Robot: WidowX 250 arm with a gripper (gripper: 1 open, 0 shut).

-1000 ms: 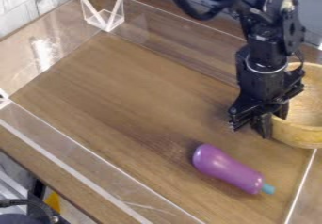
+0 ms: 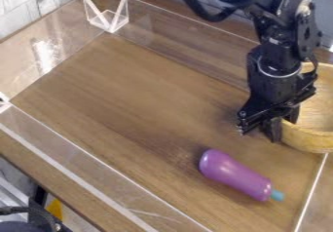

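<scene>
My gripper [image 2: 271,121] is at the right, pointing down, its fingertips at the near-left rim of a tan bowl [image 2: 313,131]. It looks shut on that rim, though the dark fingers hide much of the contact. A purple bottle [image 2: 233,173] with a blue tip lies on its side on the wooden table [image 2: 117,119], in front of the bowl and to its left.
A clear, V-shaped plastic bracket [image 2: 107,18] stands at the back left. The middle and left of the table are otherwise clear. The table's edge runs down the lower left.
The arm has shifted very slightly at the top; the gripper's tips, the bowl and the bottle are in about the same places.
</scene>
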